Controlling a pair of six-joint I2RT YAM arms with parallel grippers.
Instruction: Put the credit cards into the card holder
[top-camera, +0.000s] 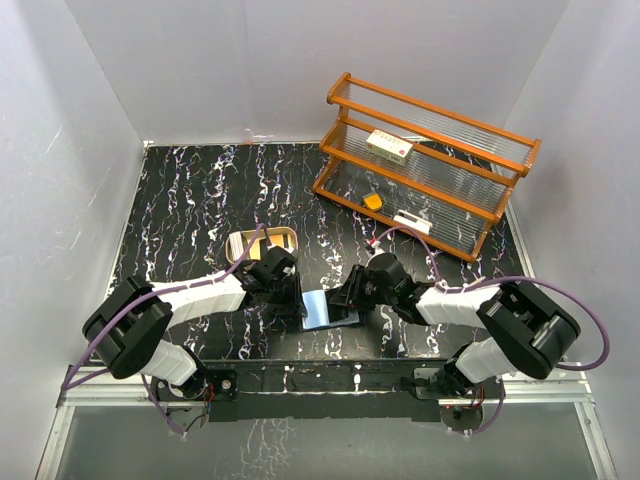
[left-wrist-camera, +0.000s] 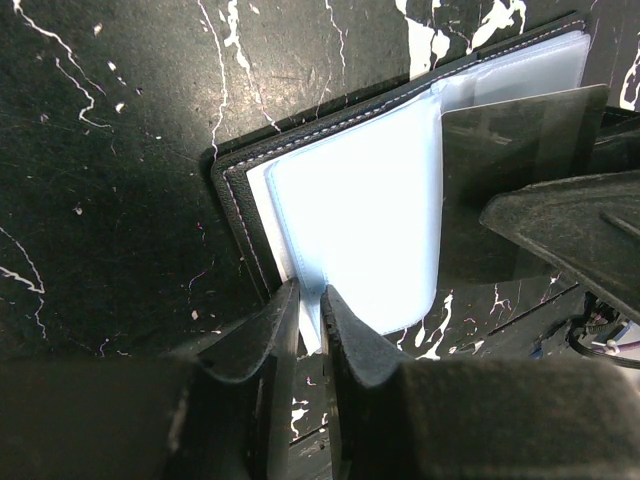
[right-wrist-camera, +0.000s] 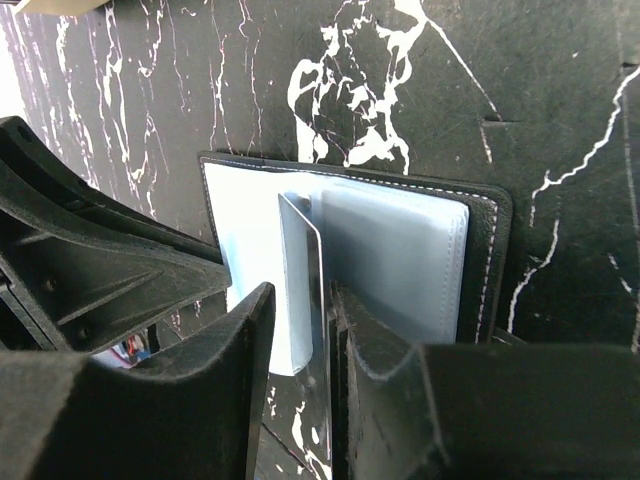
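The card holder (top-camera: 315, 310) lies open on the black marble table between my grippers, a black stitched cover with pale sleeves (left-wrist-camera: 365, 200) and a dark translucent flap (left-wrist-camera: 500, 150). My left gripper has its fingertips at the holder's left edge; whether it grips that edge is unclear. My right gripper has its fingertips either side of a raised card, a little apart. I can make out a card standing up between my right gripper's fingertips.
A tray with cards (top-camera: 240, 240) lies at the back left. A wooden rack (top-camera: 430, 190) with boxes stands at the back right. The table's back left is otherwise clear.
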